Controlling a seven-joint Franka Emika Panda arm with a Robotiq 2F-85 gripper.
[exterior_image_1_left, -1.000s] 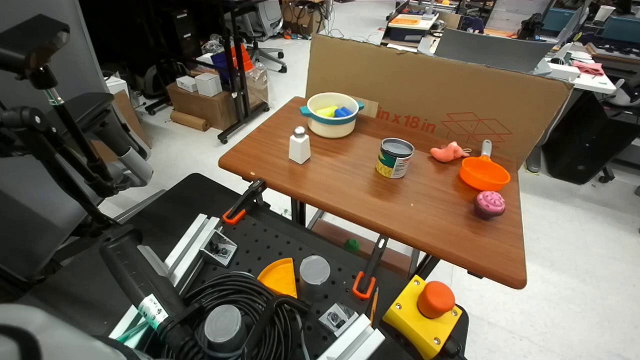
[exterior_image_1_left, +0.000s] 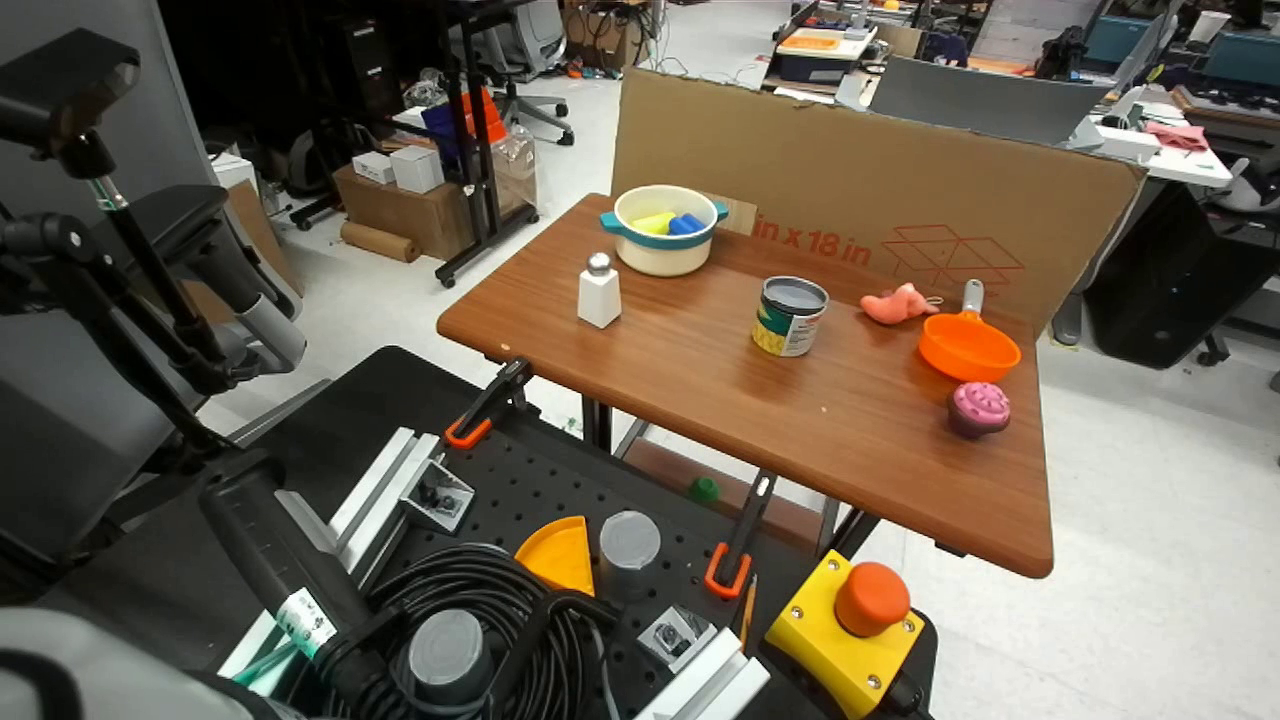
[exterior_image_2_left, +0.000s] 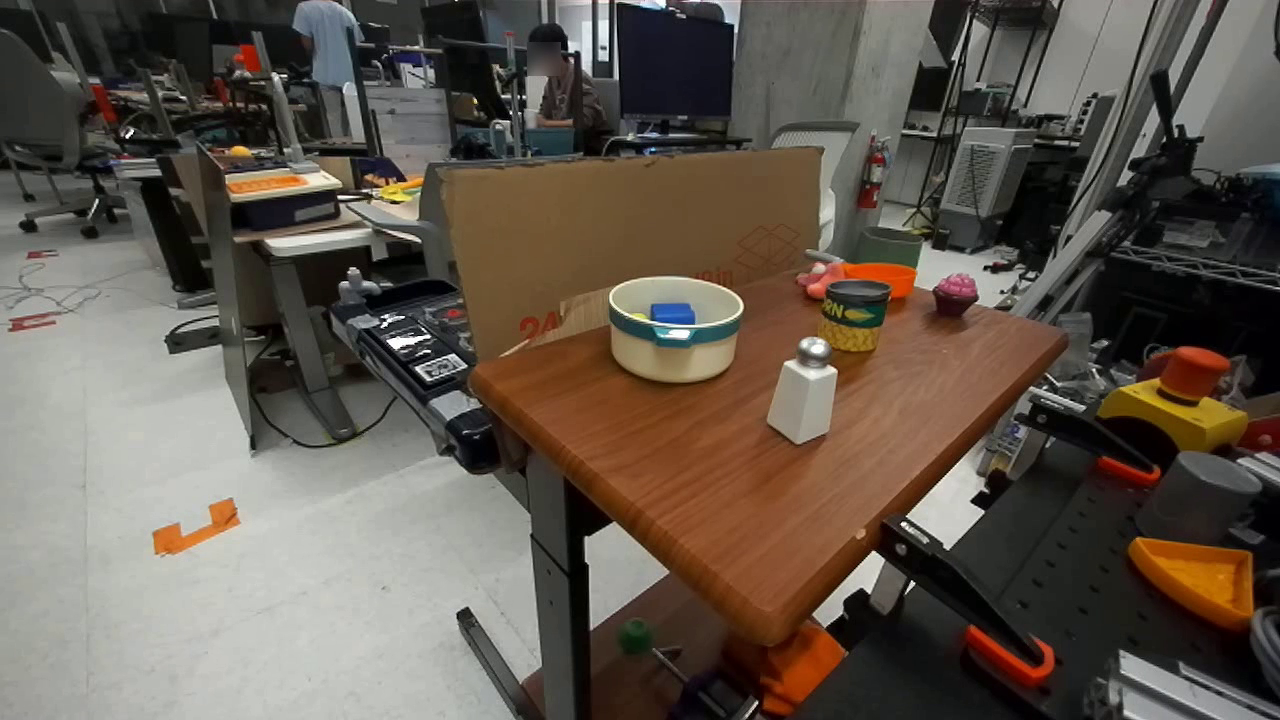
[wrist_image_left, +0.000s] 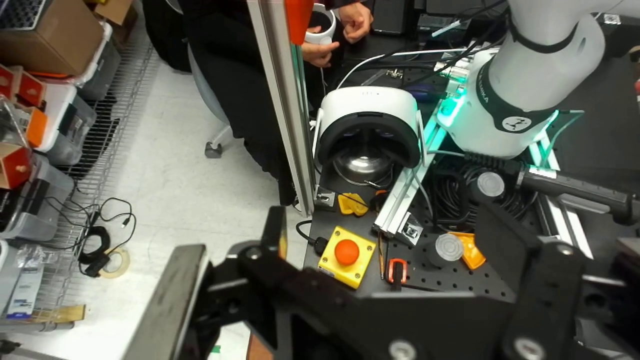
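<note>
My gripper shows only in the wrist view, its dark fingers (wrist_image_left: 274, 231) wide apart with nothing held between them. It hangs away from the tabletop objects, facing the robot's base. On the brown table (exterior_image_1_left: 708, 360) stand a cream pot (exterior_image_1_left: 666, 254) with teal handles, holding a yellow and a blue item, and a white shaker (exterior_image_1_left: 599, 295). A corn can (exterior_image_1_left: 788, 318) is near the middle. Toward the right are a pink toy (exterior_image_1_left: 897, 305), an orange strainer (exterior_image_1_left: 969, 348) and a pink-topped cupcake (exterior_image_1_left: 978, 410).
A cardboard panel (exterior_image_1_left: 840, 168) walls off the table's back edge. Clamps (exterior_image_1_left: 746, 534) and a yellow emergency-stop box (exterior_image_1_left: 828, 624) sit on the black pegboard in front. The table's front middle is bare. A seated person's hands (wrist_image_left: 357, 21) show near the base.
</note>
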